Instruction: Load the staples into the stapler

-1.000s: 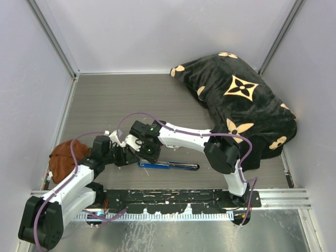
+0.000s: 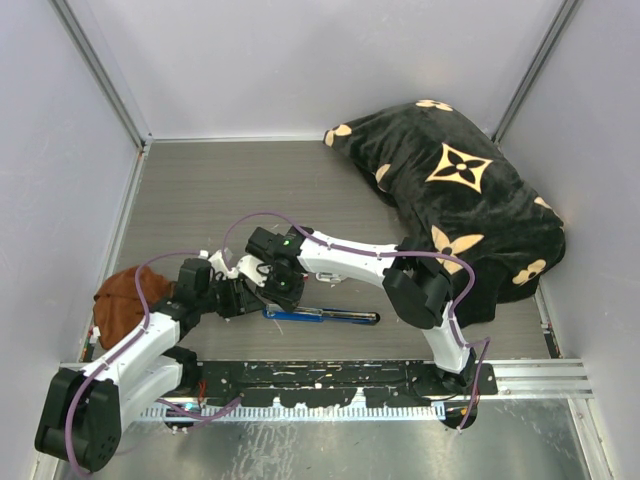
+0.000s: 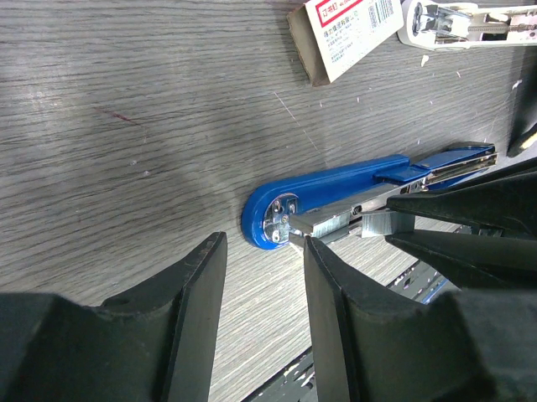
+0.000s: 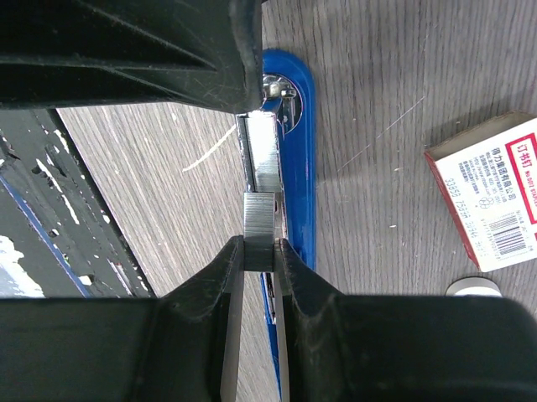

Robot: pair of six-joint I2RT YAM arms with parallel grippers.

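Note:
The blue stapler (image 2: 300,315) lies opened out on the table, its base and metal magazine showing in both wrist views. A strip of silver staples (image 4: 259,219) is pinched at its rear end by my right gripper, which is shut on it just over the magazine (image 4: 266,159). In the left wrist view the held strip (image 3: 386,224) sits beside the magazine's side; whether they touch I cannot tell. My left gripper stands open near the stapler's front end (image 3: 277,219), nothing between its fingers.
A staple box (image 3: 352,33) rests behind the stapler, and a white stapler-like object (image 3: 470,25) lies beyond it. Brown cloth (image 2: 120,310) is at the left, and a dark patterned cushion (image 2: 455,190) at the right. The table's back left is bare.
Both arms look almost still across the top views; the right arm has shifted only very slightly. The stapler has not visibly moved.

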